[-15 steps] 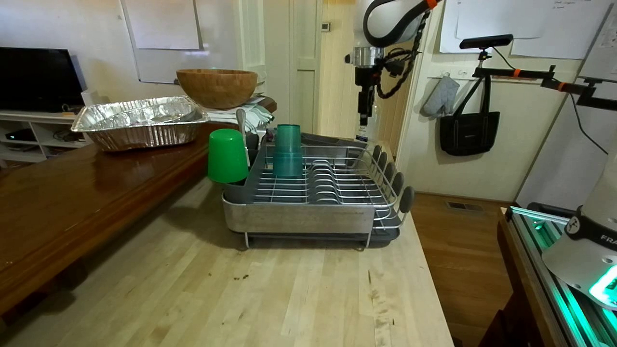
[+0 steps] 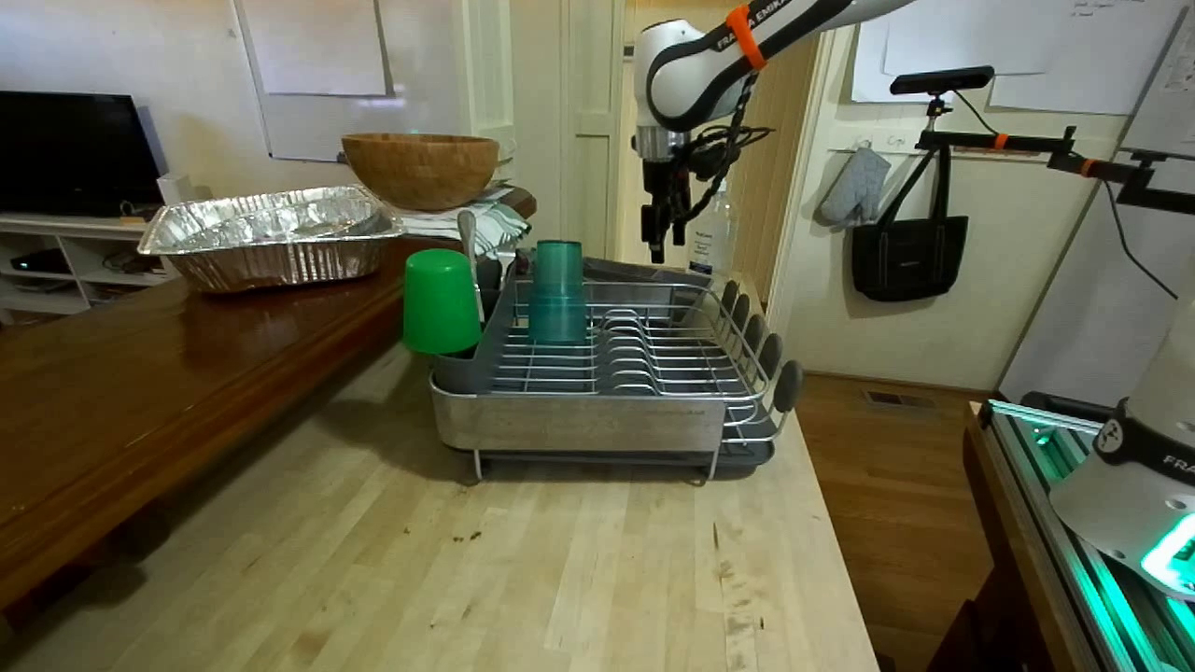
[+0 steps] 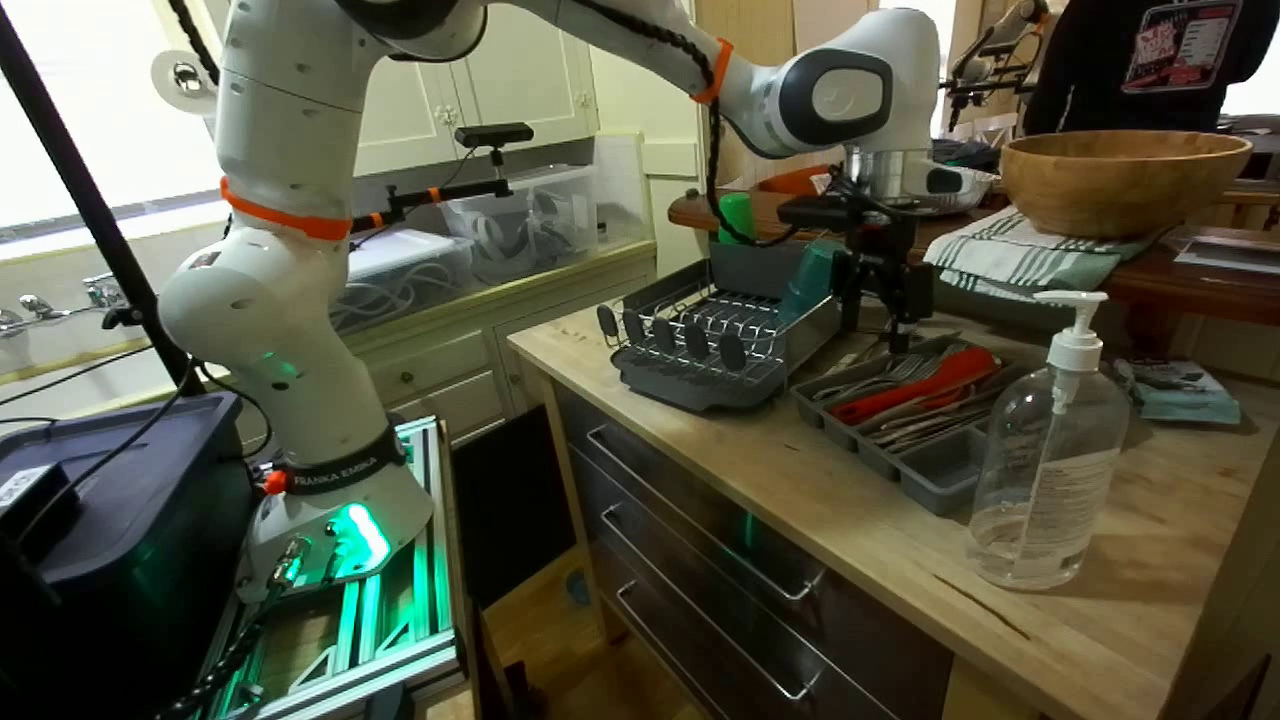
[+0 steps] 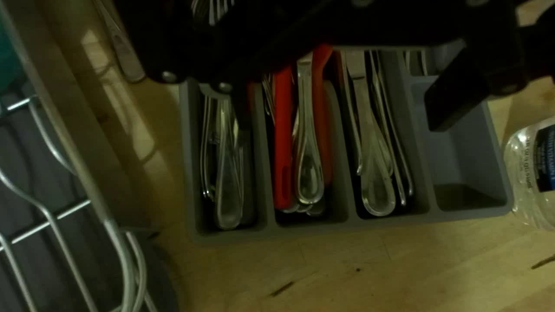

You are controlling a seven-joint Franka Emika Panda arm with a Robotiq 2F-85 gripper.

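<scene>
My gripper [image 3: 882, 318] hangs above the grey cutlery tray [image 3: 936, 486], its fingers pointing down. In the wrist view the two dark fingers [image 4: 460, 96] stand wide apart and hold nothing. Below them, the tray's long compartments hold several metal utensils [image 4: 309, 171]. A red utensil [image 4: 283, 145] lies in the second compartment from the left, beside metal handles. The right-hand compartment [image 4: 463, 166] is empty where it shows. One finger overlaps the left compartment in that view, and the dark gripper body hides the tray's upper part.
The dish rack [image 2: 583, 426] stands beside the tray, with a teal cup [image 2: 557, 291] in it and a green cup [image 2: 440, 302] upside down at its edge. A clear pump bottle [image 3: 1050, 468] is on the tray's other side. Bare counter lies in front.
In exterior view 1 my gripper has moved left and a little lower, and it has turned so that both fingers now show apart. The rack and cups have not moved.
</scene>
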